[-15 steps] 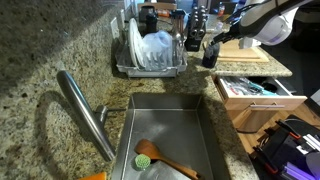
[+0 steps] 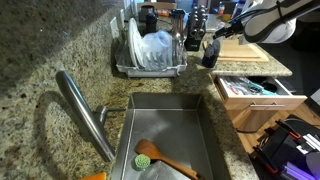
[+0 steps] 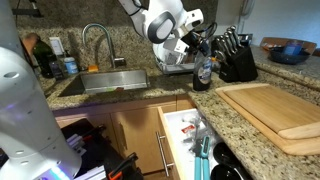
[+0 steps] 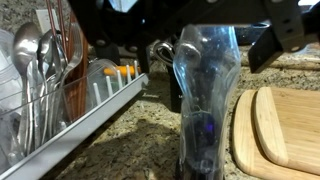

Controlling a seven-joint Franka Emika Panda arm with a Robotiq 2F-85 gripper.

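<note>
A clear, dark-tinted bottle [image 4: 203, 110] stands upright on the granite counter. My gripper is open around its upper part, with a dark finger on either side in the wrist view. In exterior view 2 the bottle [image 3: 203, 72] stands in front of the knife block, and the gripper [image 3: 197, 45] is at its top. In exterior view 1 the bottle [image 2: 211, 54] is right of the dish rack, with the white arm [image 2: 262, 24] reaching in from the right. Whether either finger touches the bottle, I cannot tell.
Cutting boards [image 3: 275, 108] lie to the bottle's right. A dish rack [image 2: 152, 55] with plates and a cutlery holder [image 4: 60, 110] stands close on the other side. The knife block [image 3: 235, 60] is behind. Below the counter is an open drawer [image 3: 185, 125]; the sink [image 2: 165, 125] is nearby.
The white arm has shifted slightly up and to the right in exterior view 1. The bottle stands in the same place.
</note>
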